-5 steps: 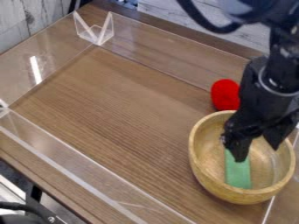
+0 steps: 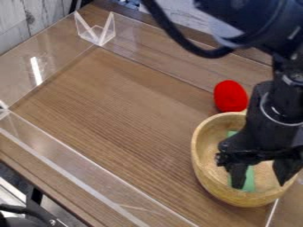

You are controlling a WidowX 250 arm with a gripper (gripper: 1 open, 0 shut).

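My black gripper [image 2: 254, 160] is low over a tan wooden bowl [image 2: 213, 182] at the lower right, its fingers open and down inside the bowl. A green block [image 2: 243, 182] lies in the bowl between and below the fingers, partly hidden by them; whether they touch it I cannot tell.
A red round object [image 2: 229, 95] sits just behind the bowl. A small white wire or plastic item [image 2: 95, 28] stands at the back left. The wooden table [image 2: 106, 115] is clear across the middle and left.
The gripper came down into the bowl over the last second.
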